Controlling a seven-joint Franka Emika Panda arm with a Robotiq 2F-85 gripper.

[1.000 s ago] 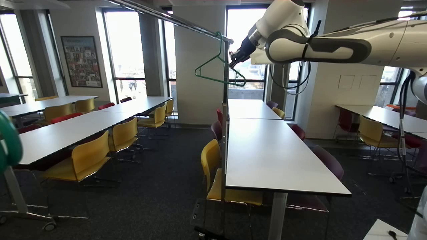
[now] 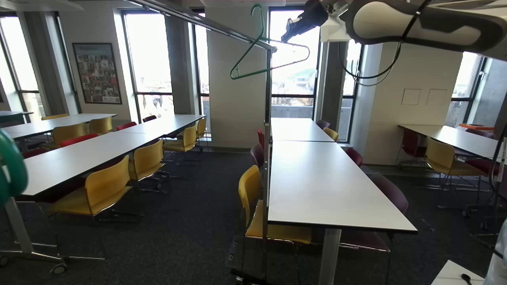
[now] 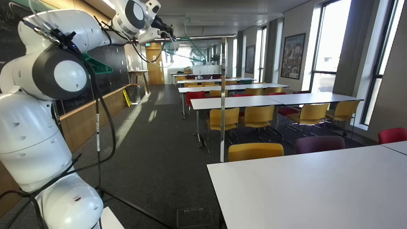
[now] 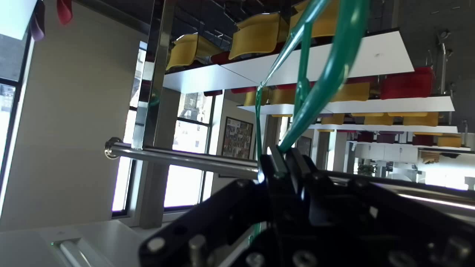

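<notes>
A green clothes hanger (image 2: 245,74) is up by the end of a metal rail (image 2: 209,23), its hook standing above the rail in exterior view 1. My gripper (image 2: 284,38) is shut on the hanger's sloping arm, to the right of the rail's post. In exterior view 2 the hanger (image 3: 196,49) extends from my gripper (image 3: 174,38) toward the post. From the wrist, the green hanger (image 4: 334,84) runs up from between the fingertips, and the rail (image 4: 200,162) passes behind them. Whether the hanger touches the rail cannot be told.
More green hangers (image 3: 97,65) hang beside the arm at left. The upright metal post (image 2: 267,156) stands near a white table (image 2: 313,180) with yellow chairs (image 2: 250,190). Loose cables (image 3: 103,107) hang along the arm. Open air surrounds the rail.
My gripper and the hanger have risen. The hook, earlier at rail height, now stands above the rail, and the hanger has tilted with its right side higher.
</notes>
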